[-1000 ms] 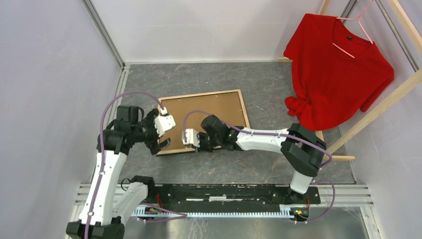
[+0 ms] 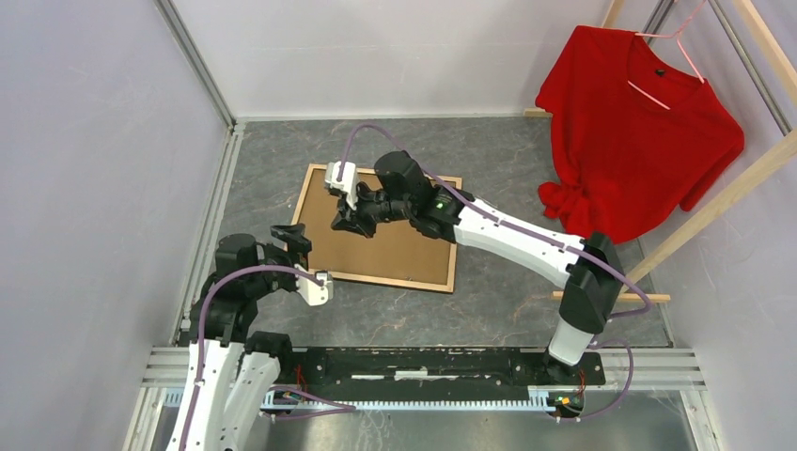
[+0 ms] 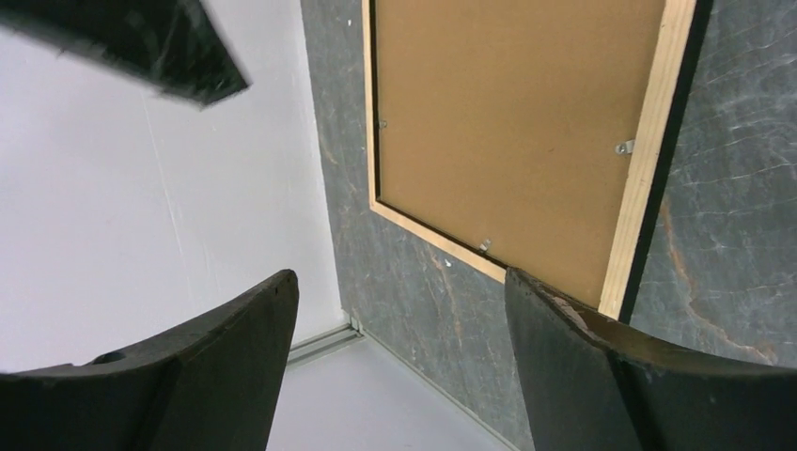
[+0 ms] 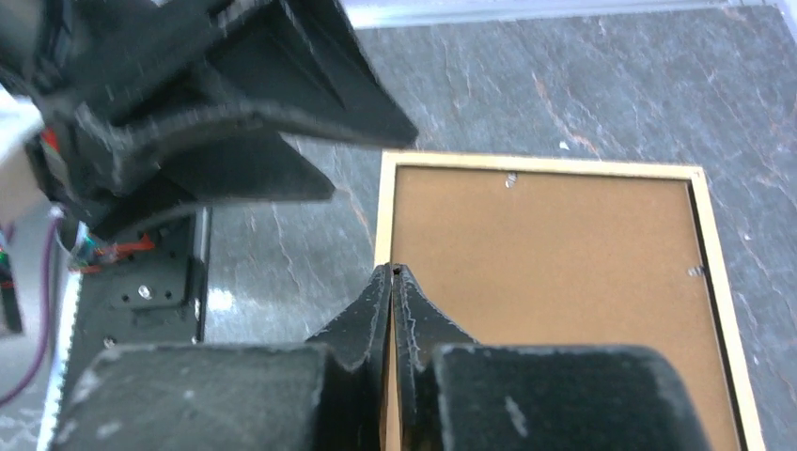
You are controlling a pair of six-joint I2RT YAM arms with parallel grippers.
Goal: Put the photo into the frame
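A wooden frame (image 2: pixel 452 268) with brown backboard (image 2: pixel 395 258) and small metal clips lies on the grey floor; no separate photo is distinguishable. My left gripper (image 2: pixel 299 246) is at the frame's left side, open and empty, with the frame (image 3: pixel 635 202) below it in its wrist view. My right gripper (image 2: pixel 355 219) hangs over the upper part of the frame. In the right wrist view its fingertips appear close together over the frame (image 4: pixel 714 244), with nothing visible between them.
A red shirt (image 2: pixel 639 141) hangs on a wooden rack at the right. Walls bound the floor at left and back. Bare floor surrounds the frame.
My right gripper has risen and moved toward the back. The left gripper moved frontward and changed angle. The frame has shifted and turned.
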